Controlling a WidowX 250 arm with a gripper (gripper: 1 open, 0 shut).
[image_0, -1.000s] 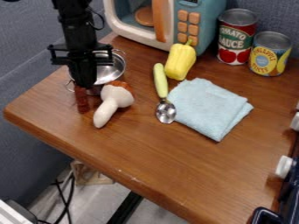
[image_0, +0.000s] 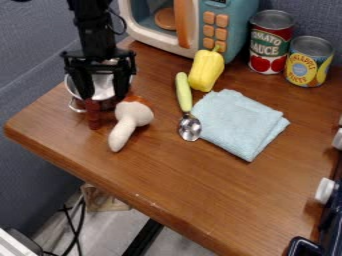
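Note:
My black gripper (image_0: 99, 72) hangs over the steel pot (image_0: 75, 95) at the left of the table, covering much of it; whether its fingers are open or shut is hard to make out. Below it a red-brown object (image_0: 96, 115), partly hidden, stands beside the toy mushroom (image_0: 126, 126), which lies on the wooden table (image_0: 201, 200).
A spoon (image_0: 189, 115), a yellow pepper (image_0: 206, 70) and a folded blue cloth (image_0: 238, 124) lie to the right. A toy microwave (image_0: 186, 25), a tomato can (image_0: 269, 45) and a yellow can (image_0: 309, 62) stand behind. The front of the table is clear.
My gripper has shifted a little to the right over the pot since about a second ago. The pot has shifted a little to the left; the other objects appear nearly unmoved.

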